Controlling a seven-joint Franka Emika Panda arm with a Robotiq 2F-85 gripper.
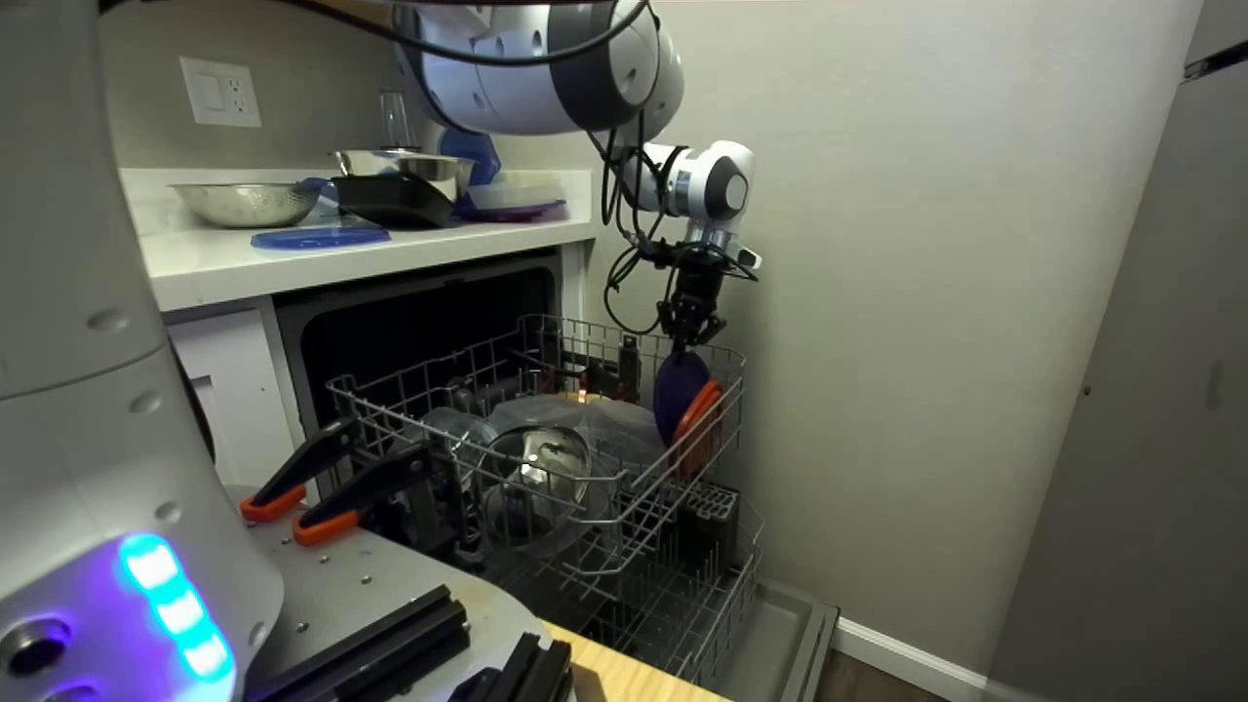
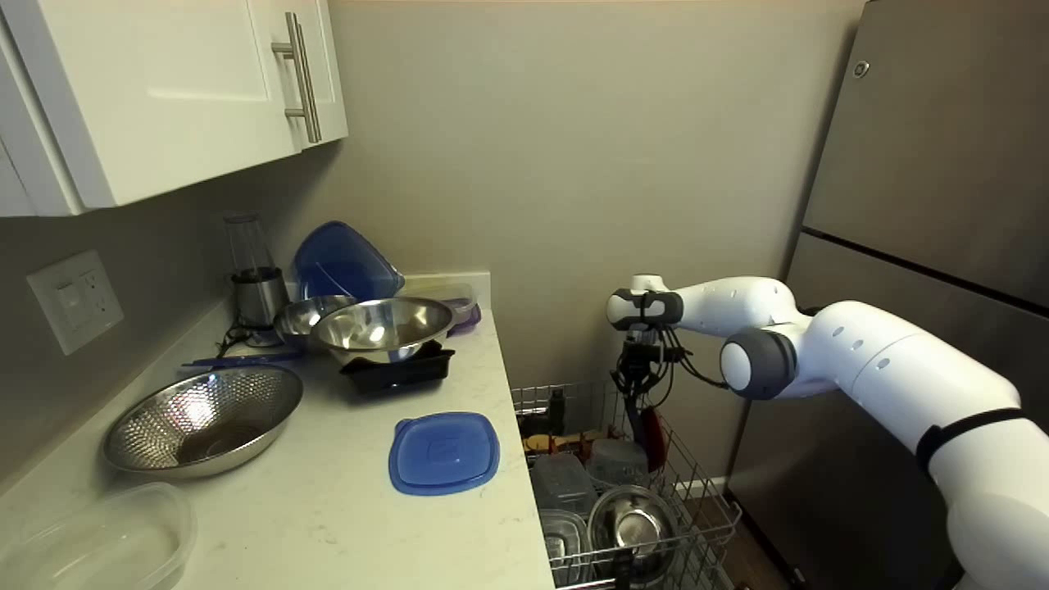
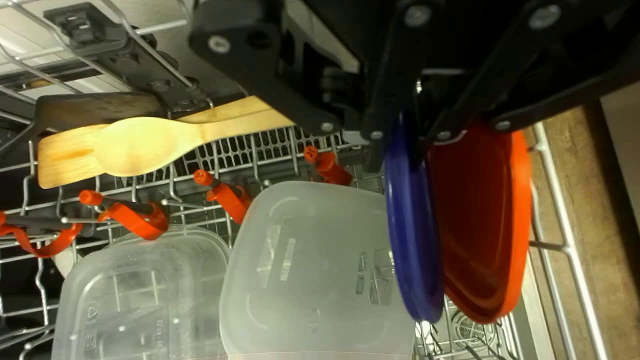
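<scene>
In the wrist view the dark blue lid [image 3: 412,240] stands on edge, its upper rim between the fingers of my gripper, which is shut on it. Exterior view 1 shows my gripper [image 1: 687,339] pointing down over the right side of the upper dishwasher rack, with the lid [image 1: 678,396] hanging below it. Just right of the blue lid leans a red-orange lid [image 3: 480,228], with a narrow gap at their lower parts. Whether the blue lid's bottom touches the rack is hard to see.
Clear containers [image 3: 312,270] sit left of the lid, close to it. Wooden utensils [image 3: 144,147] lie behind them. The rack [image 1: 620,573] also holds a steel bowl [image 1: 535,468]. On the counter [image 2: 413,541] are a blue lid [image 2: 444,454], a colander [image 2: 206,418] and bowls.
</scene>
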